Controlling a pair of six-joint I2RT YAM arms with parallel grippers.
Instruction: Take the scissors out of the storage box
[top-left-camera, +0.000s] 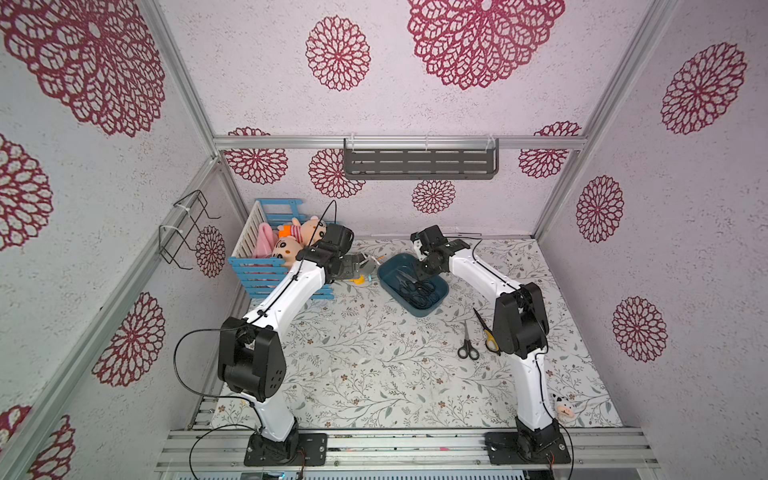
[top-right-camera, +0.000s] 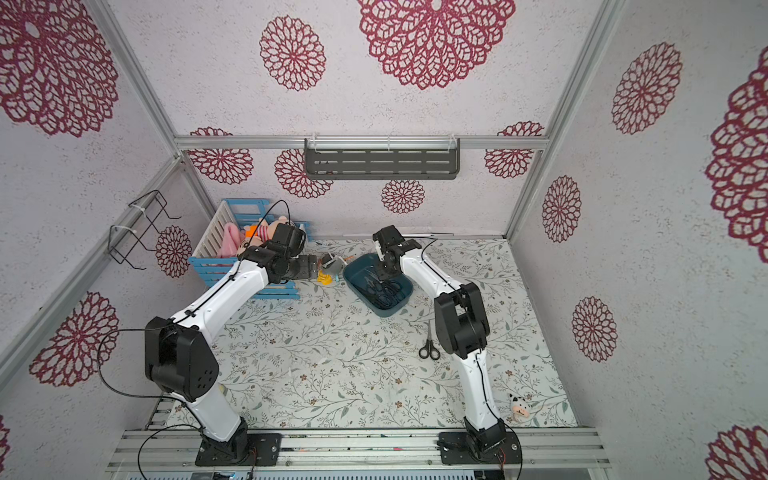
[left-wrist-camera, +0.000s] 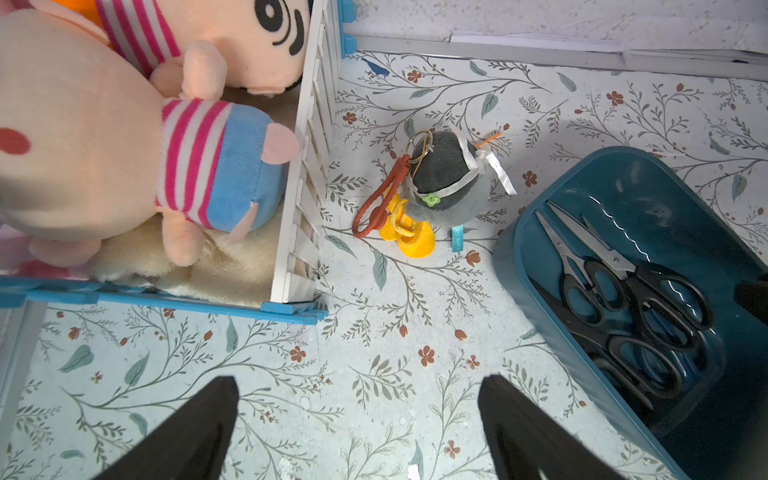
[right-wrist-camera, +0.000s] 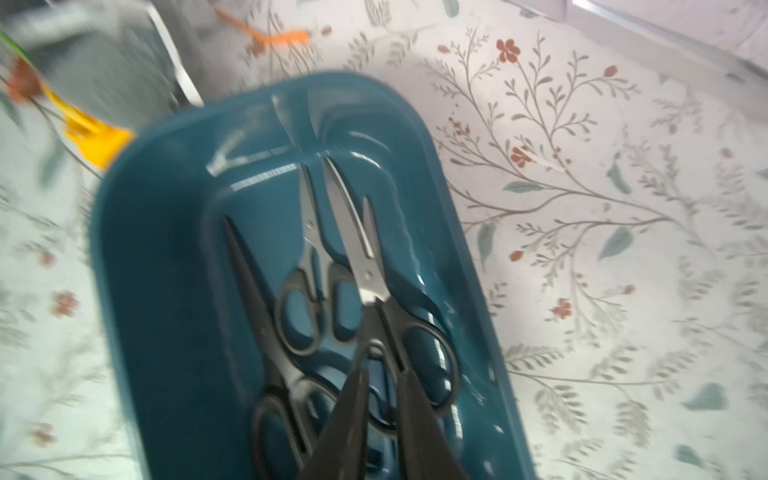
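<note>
The dark teal storage box (right-wrist-camera: 472, 320) stands at the back middle of the table. Several dark-handled scissors lie in it, among them a small grey-handled pair (right-wrist-camera: 313, 240) and a long-bladed pair (right-wrist-camera: 356, 240). Over the box, my right gripper has its fingertips close together, a narrow gap between them. Handle loops lie behind and below those tips, and no grip on them shows. Left of the box, my left gripper is wide open, with only bare tablecloth between its fingers. Two pairs lie outside: black-handled scissors (top-left-camera: 468, 348) and yellow-handled scissors (top-left-camera: 490, 341).
A blue-and-white crate (left-wrist-camera: 304, 192) of plush toys stands at the left. Between crate and box sit a small grey pouch (left-wrist-camera: 452, 180) and a yellow trinket (left-wrist-camera: 412, 230). A grey shelf (top-left-camera: 420, 164) hangs on the back wall. The table's front middle is free.
</note>
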